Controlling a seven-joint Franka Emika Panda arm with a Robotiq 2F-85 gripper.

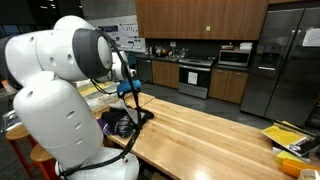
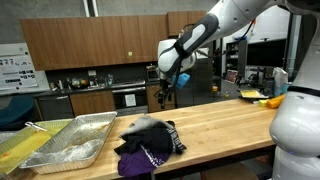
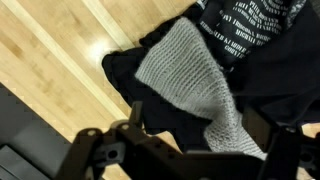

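Observation:
A pile of cloths lies on the wooden table. On top in the wrist view is a grey knitted cloth, with a black cloth beneath it and a black cloth with white print beside it. Exterior view 2 shows the grey cloth over a purple cloth and dark fabric. My gripper is open above the pile, its fingers wide apart with no cloth held. In exterior view 2 the gripper hangs over the pile, clear of it.
A metal tray with wrapped contents stands left of the pile. The wooden table is bare through its middle. Yellow items and an orange item lie at its far right end.

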